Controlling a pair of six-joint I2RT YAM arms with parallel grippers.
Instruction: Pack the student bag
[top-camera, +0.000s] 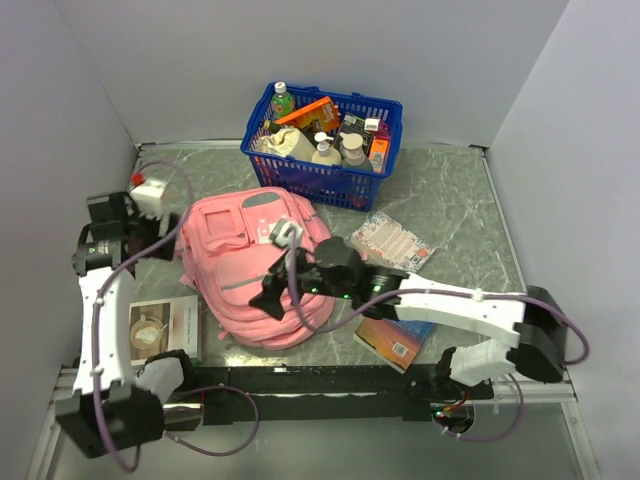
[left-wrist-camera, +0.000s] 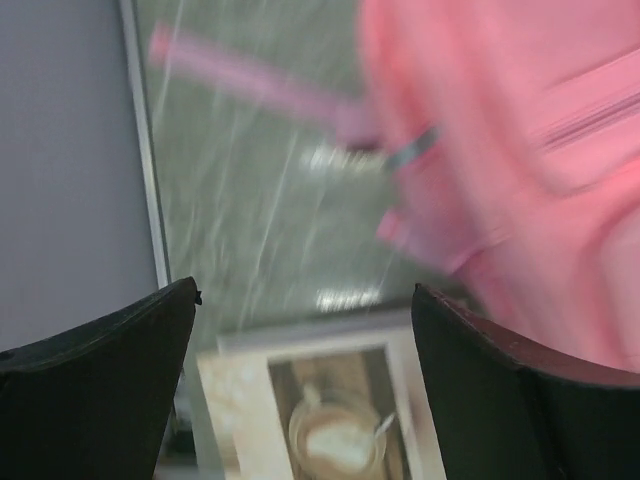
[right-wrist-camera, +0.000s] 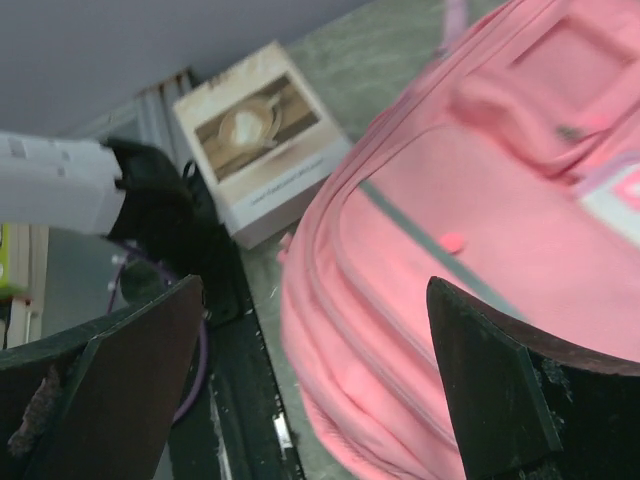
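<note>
A pink backpack (top-camera: 245, 245) lies flat in the middle of the worktop. My left gripper (top-camera: 155, 240) is over the left edge, open; in the left wrist view a strap (left-wrist-camera: 280, 85) and part of a book (left-wrist-camera: 335, 430) show between its fingers, below it. My right gripper (top-camera: 275, 285) hangs open above the backpack's front, whose zipped pocket shows in the right wrist view. Books lie around the bag: a coffee-cover book (top-camera: 160, 330) at left, a patterned one (top-camera: 395, 240) and an orange-blue one (top-camera: 390, 345) at right.
A blue basket (top-camera: 320, 184) full of bottles, boxes and cartons stands at the back. Bare worktop (top-camera: 465, 220) shows on the right. Walls bound both sides.
</note>
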